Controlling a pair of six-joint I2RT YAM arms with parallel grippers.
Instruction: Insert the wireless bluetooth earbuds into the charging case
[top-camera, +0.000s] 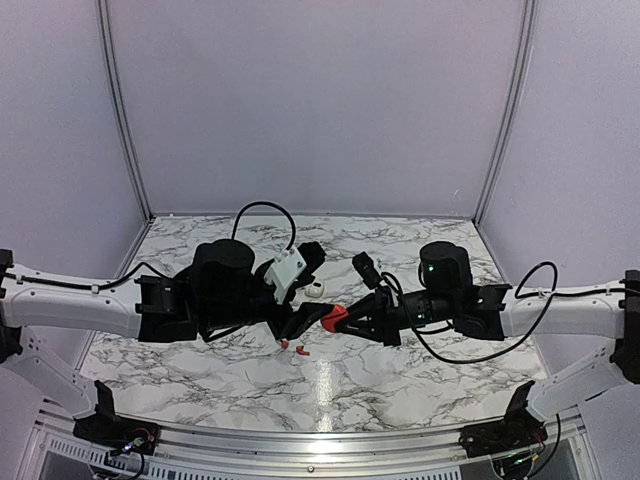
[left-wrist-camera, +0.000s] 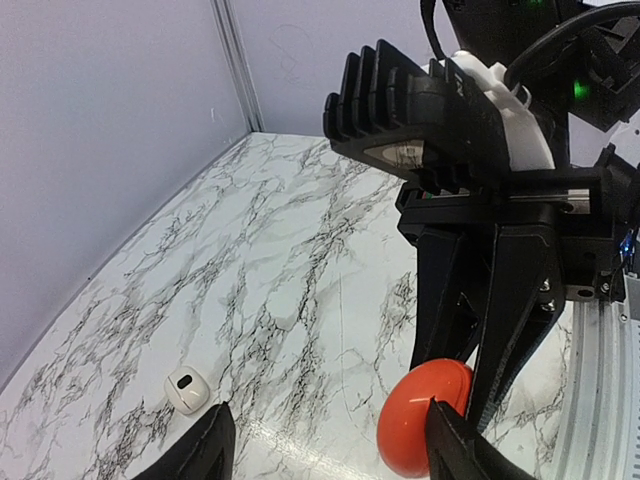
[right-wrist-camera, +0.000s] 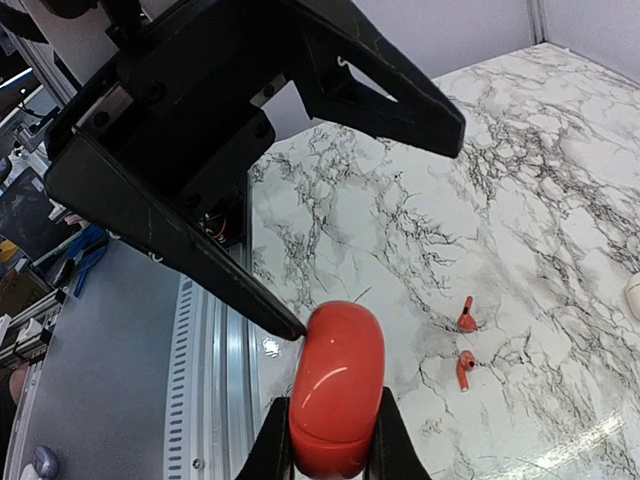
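The red earbud charging case (right-wrist-camera: 342, 365) looks closed, a seam showing near its lower end. My right gripper is shut on it and holds it above the table. Around the case's free end comes my left gripper, its fingers parted. One left finger (left-wrist-camera: 460, 445) overlaps the case's edge in the left wrist view; the other (left-wrist-camera: 205, 445) stands well away from it. Two red earbuds (right-wrist-camera: 467, 316) lie apart on the marble table below.
A small white case (left-wrist-camera: 187, 389) rests on the table behind the grippers. Both arms meet over the middle of the marble tabletop (top-camera: 400, 390), whose front part is clear. Walls (top-camera: 320, 120) enclose the back and sides.
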